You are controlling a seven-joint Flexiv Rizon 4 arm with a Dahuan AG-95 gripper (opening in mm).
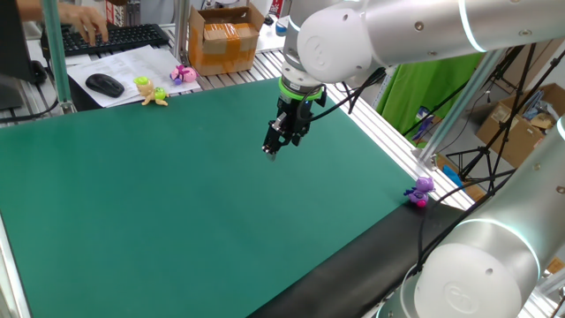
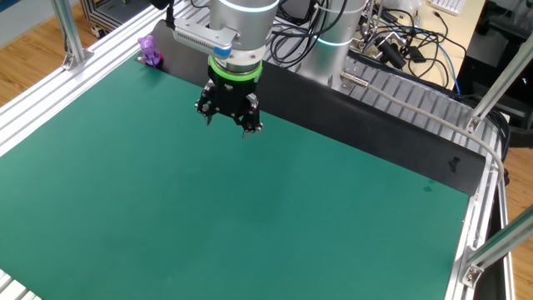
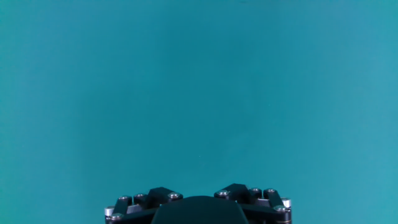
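Note:
My gripper (image 2: 227,128) hangs above the green mat with its fingers spread apart and nothing between them. Exterior view 1 shows the same gripper (image 1: 281,149) over the far right part of the mat, pointing down. At the bottom of the wrist view the fingers (image 3: 163,193) stand apart, and only bare mat shows beyond. A small purple toy figure (image 1: 419,192) sits at the mat's right corner, beside the black strip; in exterior view 2 this toy (image 2: 150,50) is at upper left, well away from the gripper.
The green mat (image 1: 159,203) is otherwise clear. Past its far edge lie a yellow-green toy (image 1: 151,90), a pink toy (image 1: 183,75), a mouse (image 1: 104,85) and a cardboard box (image 1: 224,41). A person's hand (image 1: 84,21) rests at the keyboard. Metal posts stand around the table.

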